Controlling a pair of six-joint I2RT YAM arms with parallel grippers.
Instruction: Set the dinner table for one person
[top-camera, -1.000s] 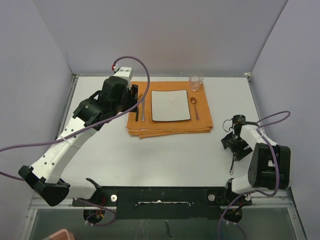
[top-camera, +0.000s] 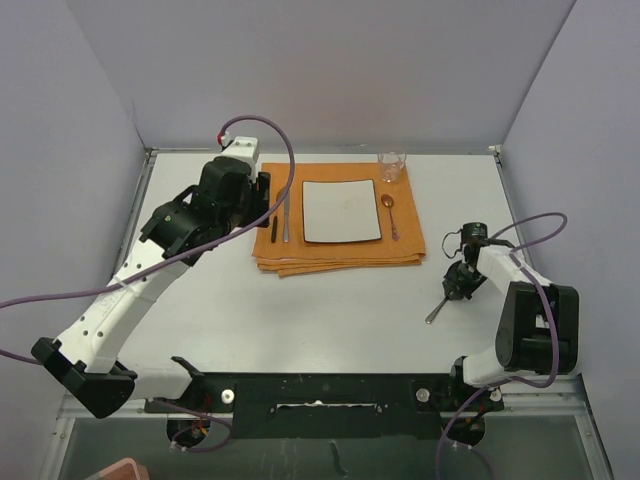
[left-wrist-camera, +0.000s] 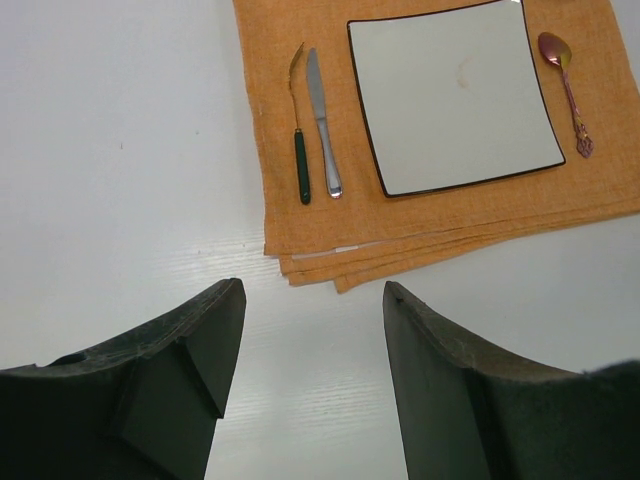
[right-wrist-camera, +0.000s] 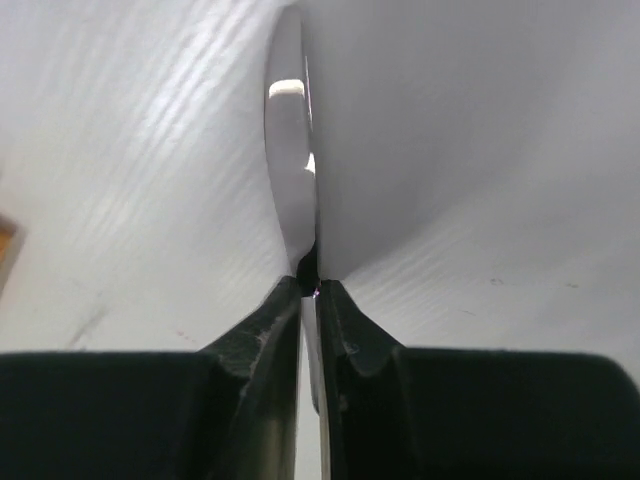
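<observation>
A silver knife (right-wrist-camera: 290, 150) is gripped near the middle by my right gripper, its blade pointing away from the fingers. The top view shows this knife's free end (top-camera: 436, 312) at the right of the table, projecting front-left from the gripper; whether it touches the table I cannot tell. On the orange mats (top-camera: 410, 232) lie a square white plate (top-camera: 341, 211), a dark-handled fork (left-wrist-camera: 302, 168) and another knife (left-wrist-camera: 322, 120) to its left, and a spoon (left-wrist-camera: 568, 85) to its right. My left gripper is open and empty, over the mats' front-left side.
A clear glass (top-camera: 391, 166) stands at the mats' back right corner. Bare white table (top-camera: 310, 320) lies in front of the mats and between them and the right arm. The left arm (top-camera: 150, 275) reaches across the table's left side.
The right gripper has shut on the knife. In the top view, the knife's free end has swung toward the left and back. The left gripper has shifted slightly, still open and empty.
</observation>
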